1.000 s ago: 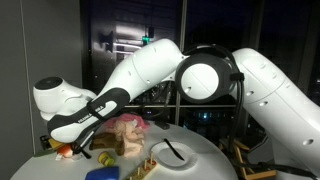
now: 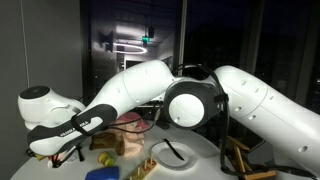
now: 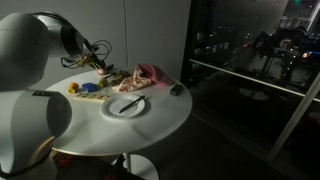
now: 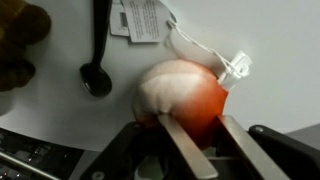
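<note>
A soft-looking orange and white object (image 4: 185,92) with a white string and tag lies at the fingertips in the wrist view. My gripper reaches over it, its two fingers apart, and they overlap its near side. Whether the pads touch it cannot be made out. In exterior view 1 the gripper is low over the left of the table, mostly hidden by the arm's wrist.
A black spoon (image 4: 97,75) and a brown plush (image 4: 20,45) lie nearby. Elsewhere on the table are a blue item (image 2: 103,173), a pink cloth (image 2: 130,135) and a white plate (image 3: 112,111) with a dark-handled utensil. Bare tabletop (image 3: 165,125) shows beyond the plate.
The arm's wrist has shifted left in exterior view 1, and the gripper end now sits farther left. Table objects that remain visible show no clear movement.
</note>
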